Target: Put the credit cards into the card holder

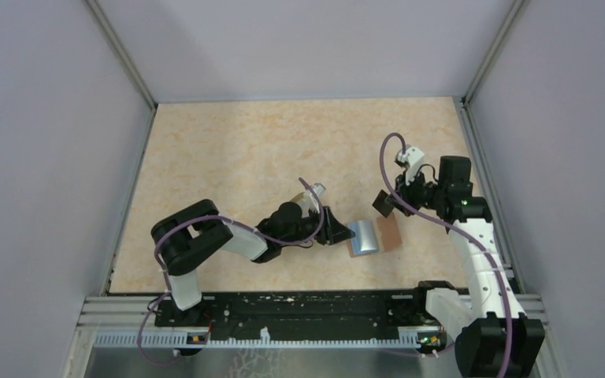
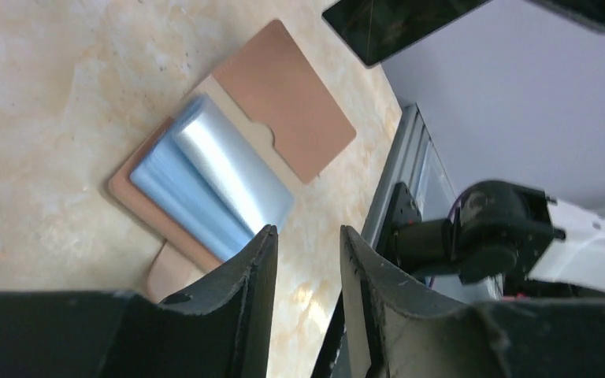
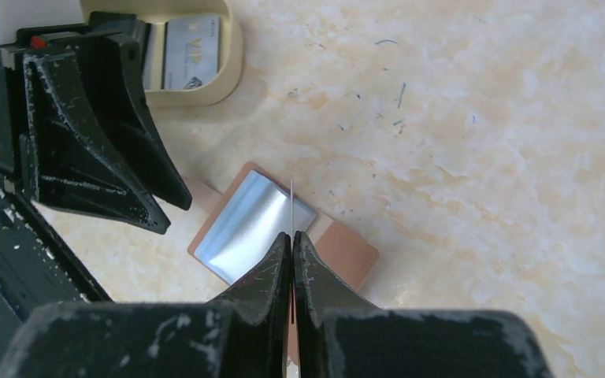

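A black card point(image 1: 383, 203), also visible in the left wrist view point(image 2: 394, 24), is held by my right gripper point(image 1: 395, 197); in the right wrist view it appears edge-on as a thin line between the closed fingers. The card holder point(image 2: 228, 157) lies open on the table, tan with pale-blue and silvery pockets point(image 3: 252, 220). My left gripper point(image 1: 340, 230) is at the holder's left side, its fingertips part open and empty.
A cream container point(image 3: 224, 79) with silver cards, one marked VIP point(image 3: 189, 51), stands behind my left gripper. The rear of the table point(image 1: 283, 134) is otherwise clear. The table's front edge is close below.
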